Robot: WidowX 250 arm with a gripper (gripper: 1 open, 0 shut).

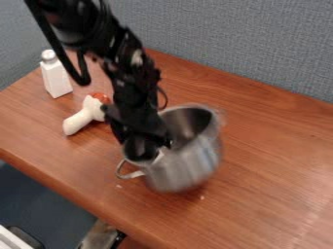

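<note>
My gripper [146, 144] is down at the left side of a steel pot [192, 163], over its rim and partly inside it; whether its fingers are open or shut is hidden by blur and the dark arm. The pot looks blurred, with a handle at its front left. A white object with a red end [81, 117] lies to the left of the arm, and a white bottle [56, 75] stands at the back left.
The wooden table [275, 165] is clear on the right and at the back right. A grey wall runs along the back. The table's front left edge drops to a dark floor.
</note>
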